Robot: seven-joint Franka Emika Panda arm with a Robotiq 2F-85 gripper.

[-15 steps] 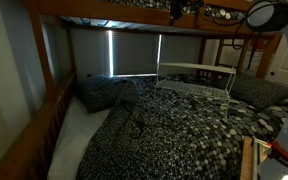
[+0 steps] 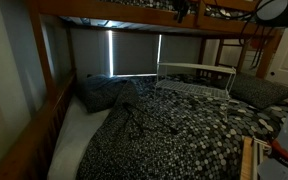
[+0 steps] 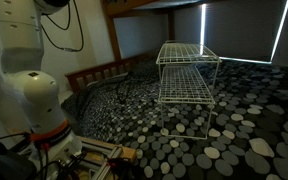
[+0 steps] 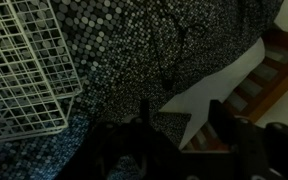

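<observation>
My gripper is high above the bed, its two dark fingers apart and nothing visible between them in the wrist view. Exterior view 1 catches only part of the gripper (image 2: 180,11) at the top edge, against the upper bunk. Below and to one side is a white wire rack (image 4: 26,70) with two shelves, standing on the patterned bedding; no contact with the gripper shows. Both tiers of the rack (image 3: 187,97) look empty. A thin dark, cord-like item (image 2: 134,118) lies on the blanket, too dim to identify.
The upper bunk's wooden rail (image 2: 124,13) runs close to the raised arm. A dark pillow (image 2: 99,92) lies at the bed's far left, and a wooden side rail (image 2: 32,135) borders the left. The middle of the blanket (image 2: 149,145) is mostly free.
In exterior view 1 the arm and gripper have shifted slightly at the top, the gripper a little to the right. The rack and bedding stay as they were.
</observation>
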